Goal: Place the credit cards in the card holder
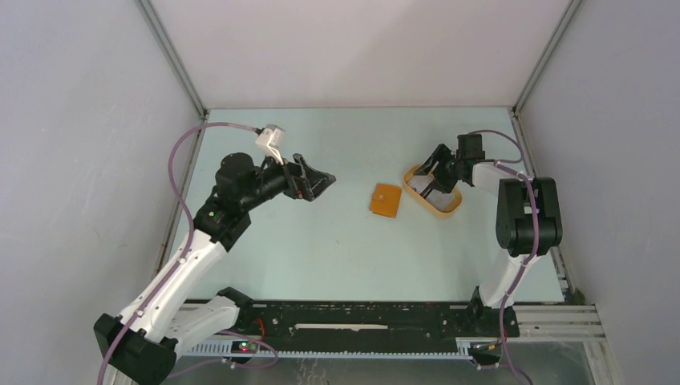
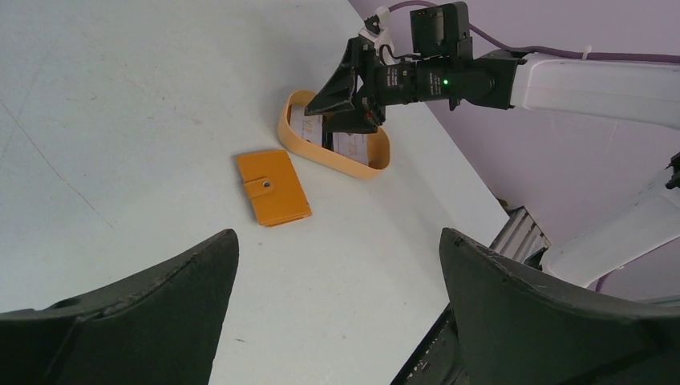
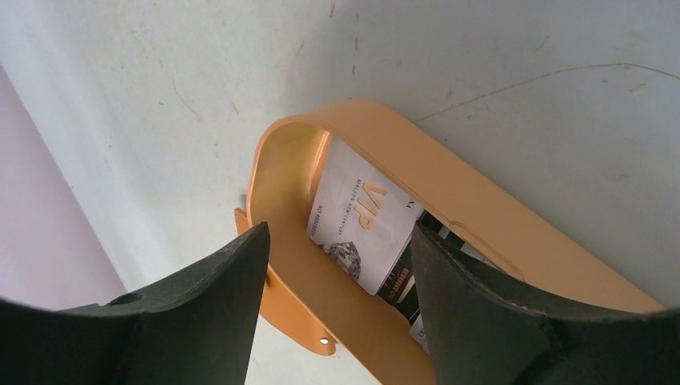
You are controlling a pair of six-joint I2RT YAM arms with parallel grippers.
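A tan oval tray [image 1: 449,208] on the right half of the table holds several cards: a white VIP card [image 3: 365,216], a black card [image 3: 405,285] and more white. The orange card holder [image 1: 385,200] lies flat just left of it. My right gripper [image 1: 437,164] is over the tray, its fingertips down by the cards and part open; in its wrist view the tips straddle part of the tray's inside. My left gripper [image 1: 317,180] hangs open over the left-middle of the table, away from both, with nothing between its fingers.
Pale walls border the table [image 1: 329,257] at back and sides. The front of the table is clear. Cables run along both arms.
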